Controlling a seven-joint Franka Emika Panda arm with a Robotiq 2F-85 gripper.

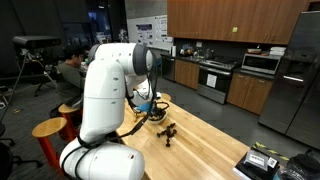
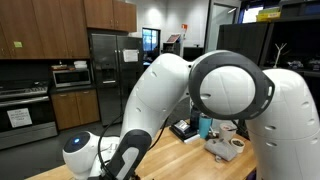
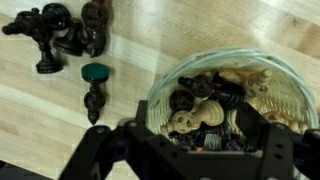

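A pale woven basket holds a jumble of dark and tan chess pieces, seen in the wrist view. Over its near part is my gripper, open, its two dark fingers far apart. Pieces inside the basket show between and beyond the fingers; none is gripped. Left of the basket, several dark chess pieces lie on the wooden table. One dark piece with a green base lies apart, nearer the gripper. In exterior view 1 the loose dark pieces are right of the basket; the arm partly hides the basket there.
The wooden table is bare to the right of the pieces. A black box-like device sits at its right end. Beyond it in exterior view 2 stands a blue cup. Stools line the table's left side.
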